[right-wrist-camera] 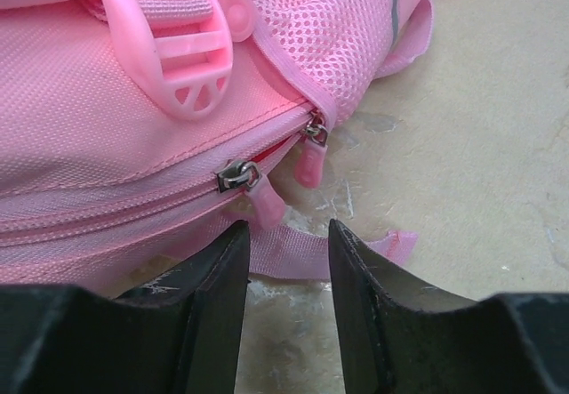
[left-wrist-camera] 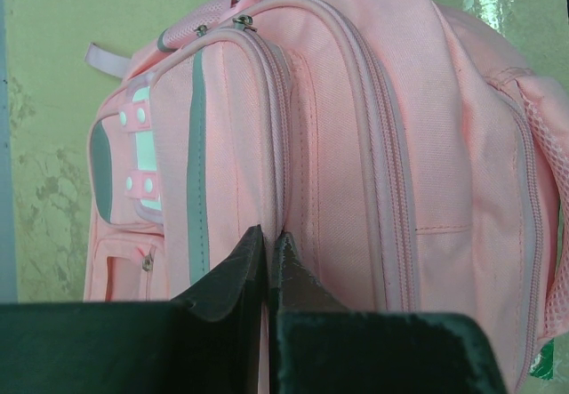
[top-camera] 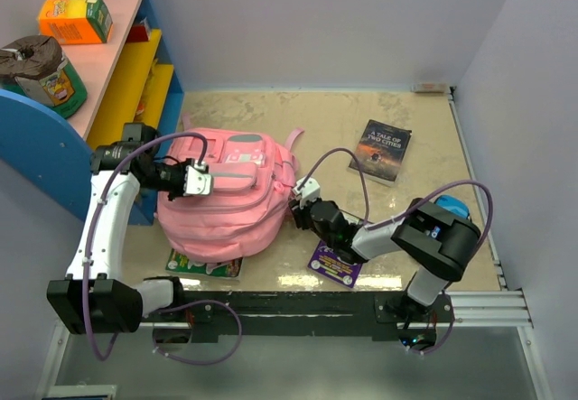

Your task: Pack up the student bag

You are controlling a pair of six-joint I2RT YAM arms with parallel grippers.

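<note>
The pink backpack (top-camera: 226,224) lies on the table. My left gripper is shut on the fabric beside the front zipper seam of the bag, seen close in the left wrist view. My right gripper is at the bag's right side, fingers apart, just below a pink zipper pull (right-wrist-camera: 267,200); a second pull (right-wrist-camera: 310,161) hangs beside it, apart from the fingers. A buckle (right-wrist-camera: 169,56) and a loose strap (right-wrist-camera: 293,253) show there too.
A grey book (top-camera: 381,152) lies at back right, a purple book (top-camera: 334,265) at front, a green book (top-camera: 194,265) partly under the bag. A blue object (top-camera: 456,206) sits behind the right arm. The shelf (top-camera: 135,75) stands at left.
</note>
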